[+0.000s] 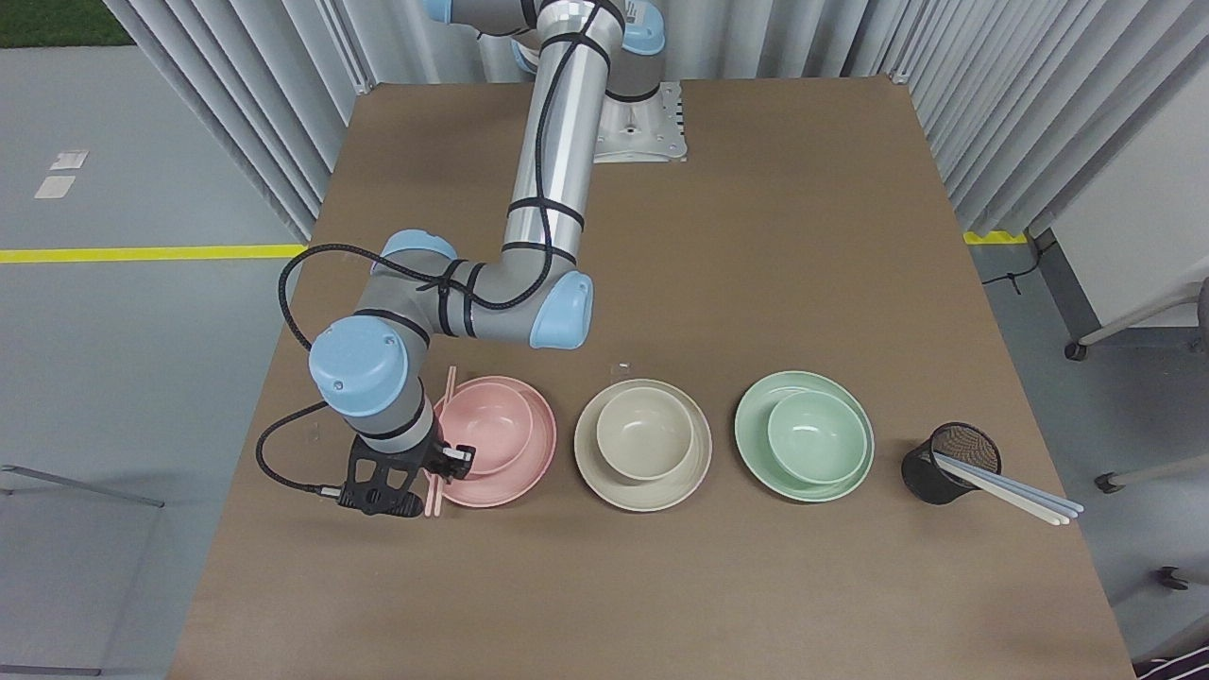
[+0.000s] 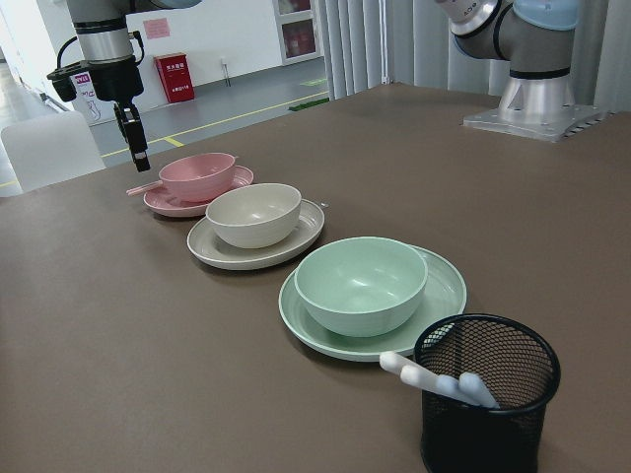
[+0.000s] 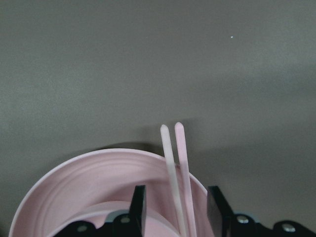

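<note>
The pink plate [image 1: 523,463] with a pink bowl [image 1: 487,421] on it is at the left of the row. Two pink chopsticks [image 3: 183,163] lie across the plate's rim beside the bowl, extending past its edge. My gripper is open above them, the chopsticks showing between its two fingers in the wrist view, apparently not held. In the left view the gripper hangs just over the pink setting.
A cream bowl [image 1: 643,431] on its plate and a green bowl [image 1: 815,436] on its plate stand to the right. A black mesh holder [image 1: 933,482] with light chopsticks stands farther right. The near table [image 1: 635,601] is clear.
</note>
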